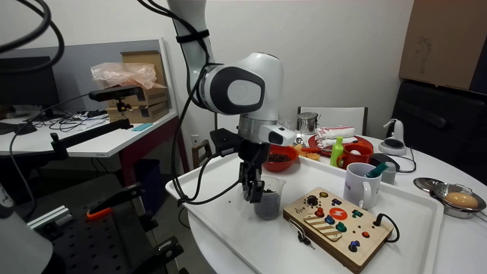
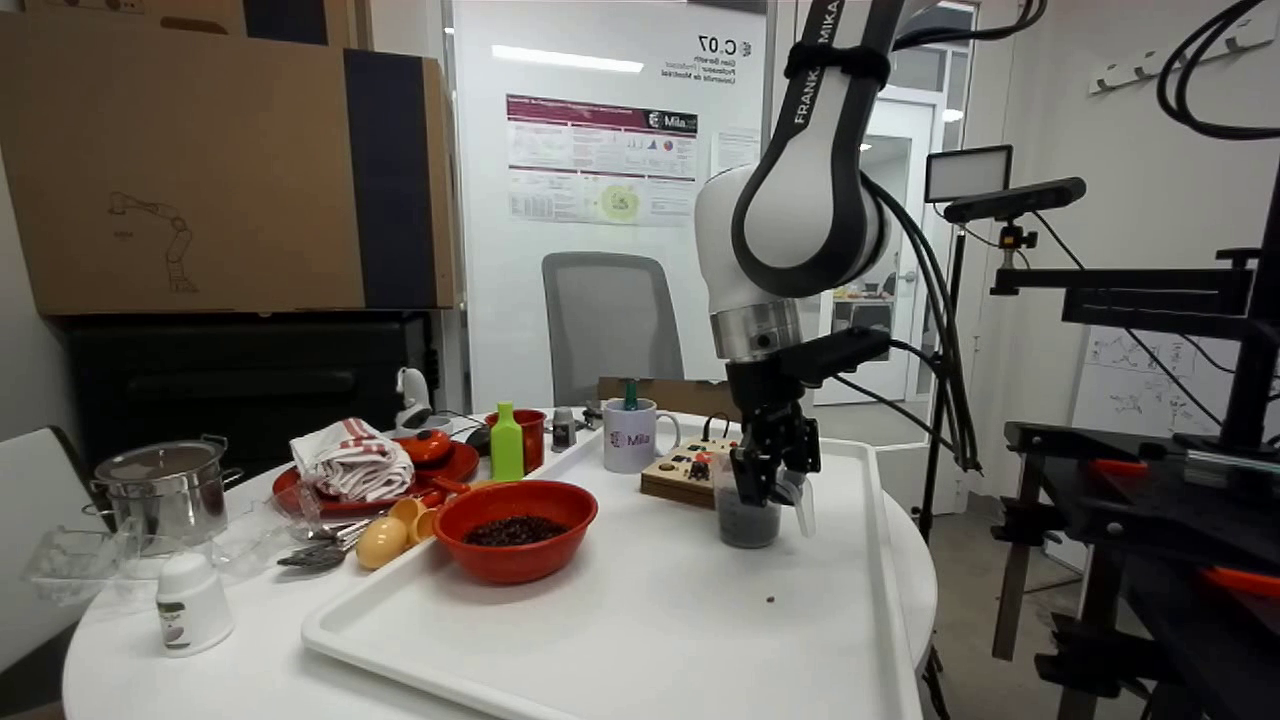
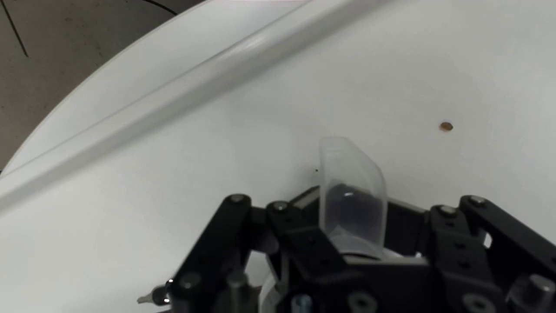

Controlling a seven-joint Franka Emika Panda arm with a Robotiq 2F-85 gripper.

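A clear cup with a spout and dark beans inside is at the near-left part of the white tray. My gripper is at its side, pointing down, with the fingers closed around its clear handle. In exterior view 2 the handle sticks out past the fingers, and the cup looks upright. From the wrist, the handle rises between the fingers of my gripper, which hides most of the cup. Whether the cup's base touches the tray is unclear.
Beside the cup stands a wooden button box, with a white mug behind it. A red bowl of dark beans sits at the tray's other end. One loose bean lies on the tray; the space between bowl and cup is clear.
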